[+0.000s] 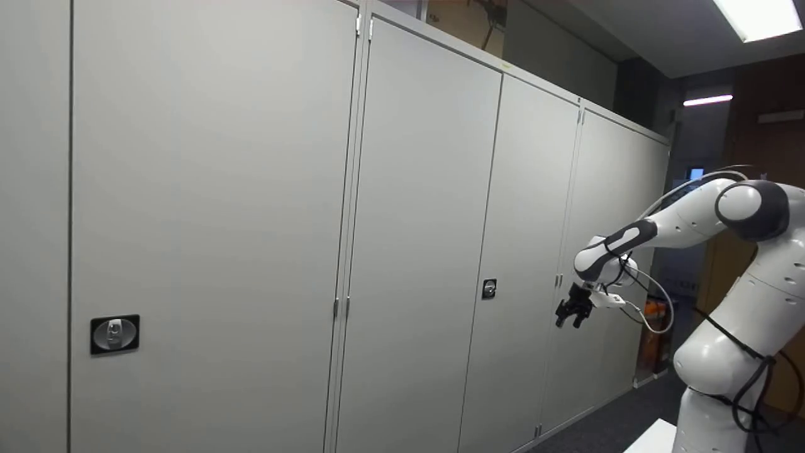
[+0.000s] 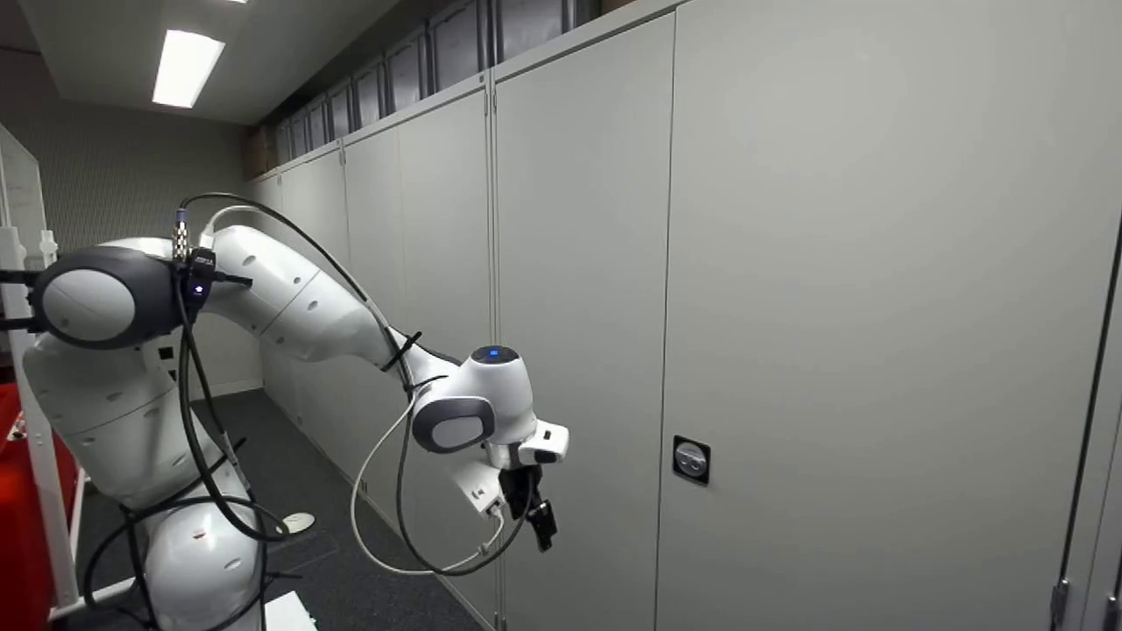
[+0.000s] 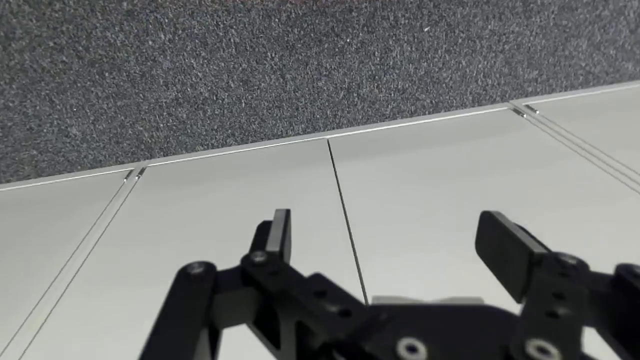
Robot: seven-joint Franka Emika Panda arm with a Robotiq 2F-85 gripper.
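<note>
My gripper is open, its black fingers wide apart with only air between them. The wrist view looks down past the fingers at the grey cabinet doors (image 3: 432, 198) and the dark seam between two of them. In the first exterior view the gripper (image 1: 570, 323) hangs pointing downward in front of the cabinet row, right of a door latch (image 1: 488, 288). From the second exterior side, the gripper (image 2: 543, 526) is left of a black-framed latch (image 2: 691, 459) and lower than it. Every cabinet door in sight appears closed.
Dark carpet (image 3: 300, 72) runs along the cabinet base. Another latch (image 1: 114, 335) is on a nearer door at far left. Loose cables (image 2: 405, 505) droop from the arm. A red object (image 2: 21, 505) stands behind the arm beside a white frame.
</note>
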